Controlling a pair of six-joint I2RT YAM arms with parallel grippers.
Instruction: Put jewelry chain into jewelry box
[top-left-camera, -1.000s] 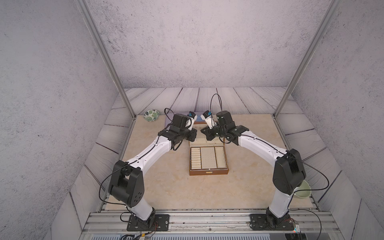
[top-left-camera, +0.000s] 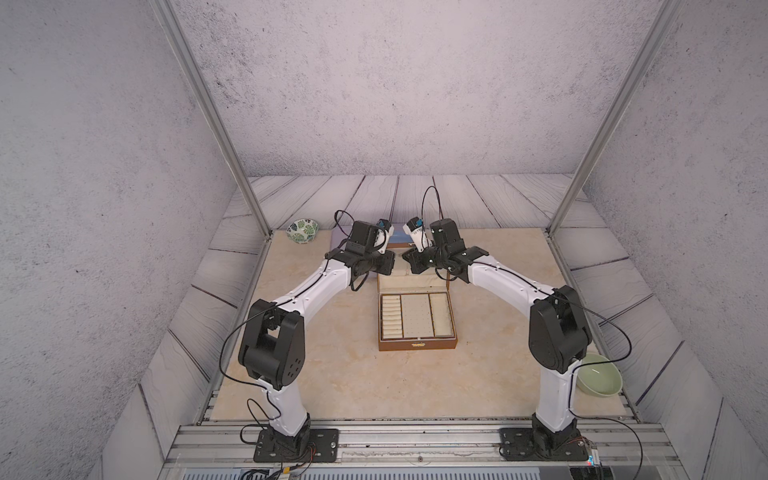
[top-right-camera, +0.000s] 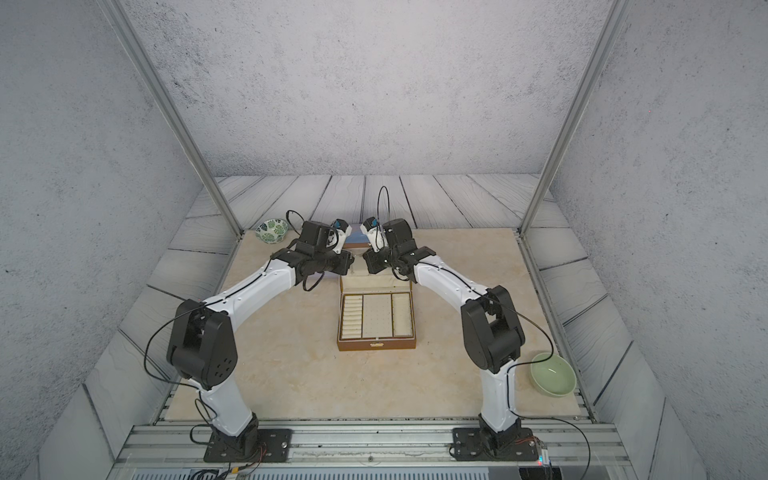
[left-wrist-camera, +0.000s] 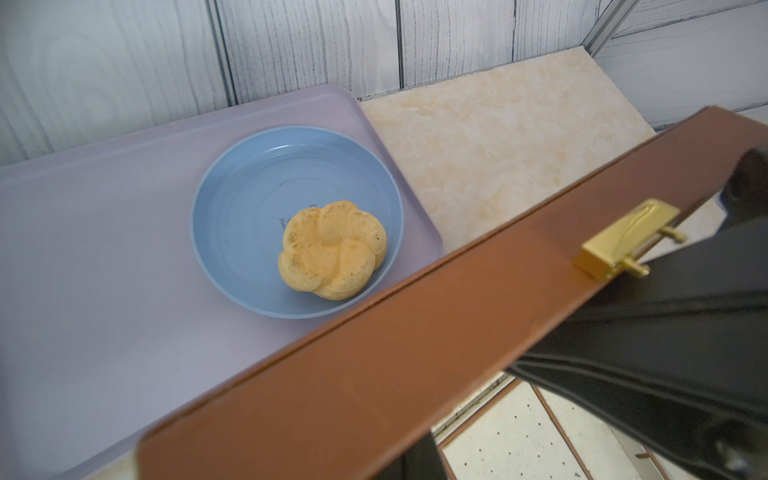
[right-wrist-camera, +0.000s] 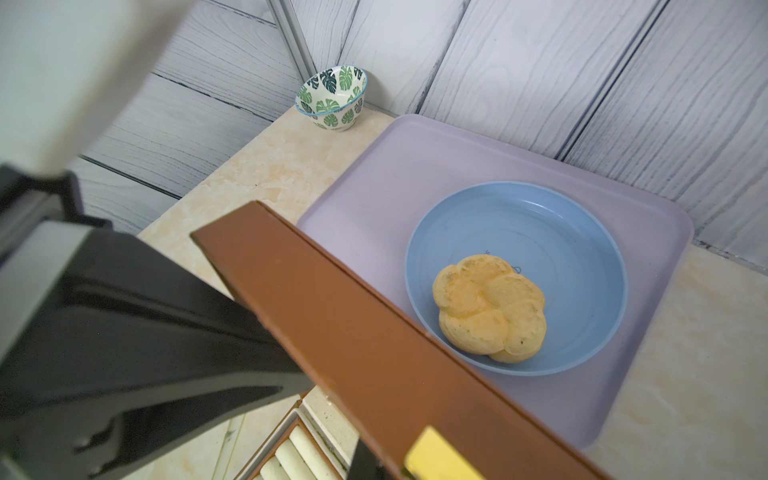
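The brown jewelry box (top-left-camera: 417, 345) stands on the table with its lid raised, its cream compartments facing up. In the left wrist view the lid's brown edge (left-wrist-camera: 384, 352) and gold clasp (left-wrist-camera: 628, 240) cross in front of my left gripper; in the right wrist view the lid edge (right-wrist-camera: 352, 336) likewise cuts across. My left gripper (top-left-camera: 389, 264) and right gripper (top-left-camera: 411, 261) are shut, close together in front of the raised lid, left and right of its middle. Nothing shows clearly between their fingers, and the lid hides the tips in the wrist views. No chain can be made out.
Behind the box lies a lilac tray (right-wrist-camera: 384, 192) bearing a blue plate (right-wrist-camera: 584, 272) with a bun (right-wrist-camera: 492, 308). A leaf-patterned bowl (top-left-camera: 302, 231) sits at the back left, a green bowl (top-left-camera: 600, 376) at the front right. Table left and right of the box is clear.
Both forearms have swung inward and moved slightly toward the back. The grippers have stayed close together in front of the lid, shifting only a little. The box has not moved.
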